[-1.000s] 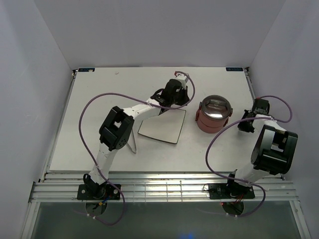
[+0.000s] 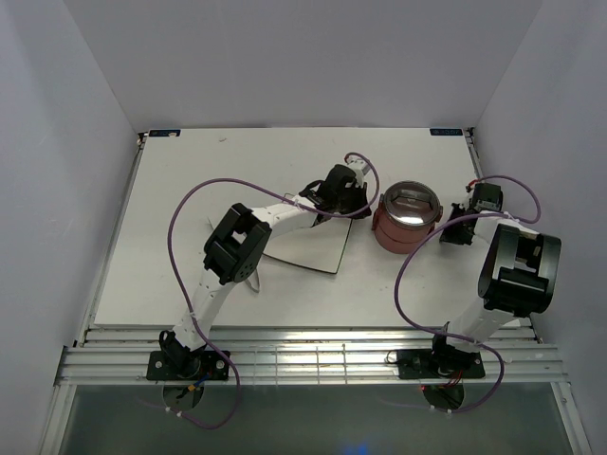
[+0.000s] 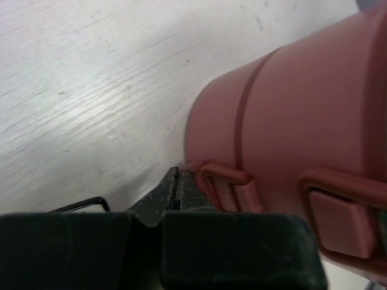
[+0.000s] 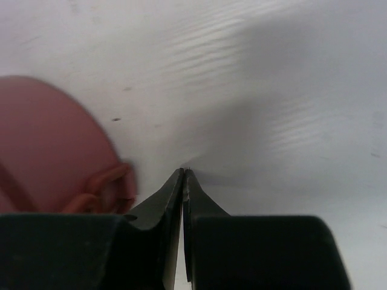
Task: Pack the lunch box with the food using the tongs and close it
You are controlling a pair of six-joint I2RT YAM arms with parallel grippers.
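Note:
A reddish-brown round lunch box (image 2: 403, 237) with a shiny lid (image 2: 412, 204) stands upright on the table, right of centre. My left gripper (image 2: 368, 214) is shut close to its left side. In the left wrist view the fingertips (image 3: 175, 181) meet beside a clasp (image 3: 227, 187) on the box wall; I cannot tell if they touch it. Right of the box, my right gripper (image 2: 448, 238) points toward it. In the right wrist view, its fingers (image 4: 163, 199) are shut with nothing visible between them, and the box (image 4: 48, 139) and its clasp (image 4: 118, 184) appear at the left.
A flat pale board (image 2: 308, 248) with a dark edge lies left of the box, partly under my left arm. A thin white piece (image 2: 252, 281) lies left of the board. The table in front of the box and at the far left is clear.
My left gripper has come forward and right to the box's left side. The right gripper has moved left toward the box. The box has not moved.

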